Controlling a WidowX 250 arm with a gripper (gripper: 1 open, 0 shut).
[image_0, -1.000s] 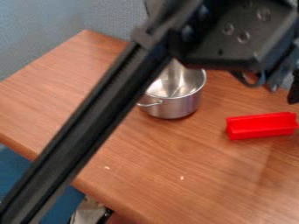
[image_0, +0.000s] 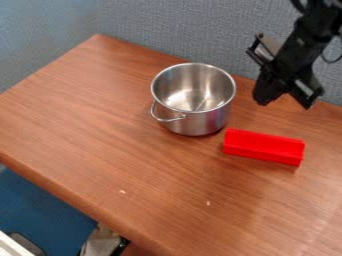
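Note:
A stainless steel pot (image_0: 193, 115) with wire side handles stands upright on the wooden table (image_0: 107, 180); its inside looks empty apart from reflections. A bright red elongated block (image_0: 263, 147) lies just right of and in front of it. My black gripper (image_0: 273, 88) is at the upper right, above and behind the red block, right of the pot, apart from both. It looks shut, with nothing visible between its fingers.
A grey padded wall runs behind the table. The left and front of the table are clear. Past the lower-left edge are blue flooring and some white and metal objects.
The arm has swung from across the foreground up and back to the upper right, uncovering the table. The pot and red block look about where they were, the block shifted slightly left.

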